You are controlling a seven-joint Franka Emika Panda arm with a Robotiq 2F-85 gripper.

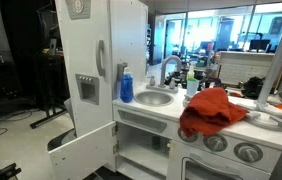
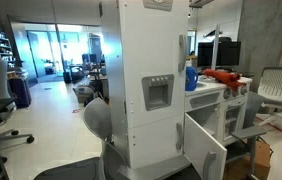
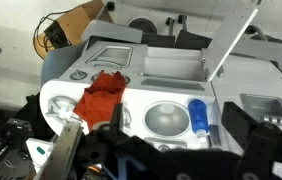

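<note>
In the wrist view my gripper looks down from above on a white play kitchen, its dark fingers wide apart at the lower edge and nothing held between them. A red cloth [image 1: 209, 111] lies crumpled on the counter, hanging over the front above the knobs. The blue bottle [image 1: 127, 87] stands upright on the counter left of the sink [image 1: 154, 98]. Below the counter a cabinet door [image 1: 85, 156] is swung open, and the cabinet [image 1: 144, 148] inside has a small dark item on its shelf. Neither exterior view clearly shows the gripper.
The tall white fridge unit [image 2: 148, 90] rises beside the counter. A curved faucet [image 1: 171, 68] stands behind the sink, with several small items near it. The open door projects into the space in front. A grey chair [image 2: 99, 120] stands near the fridge.
</note>
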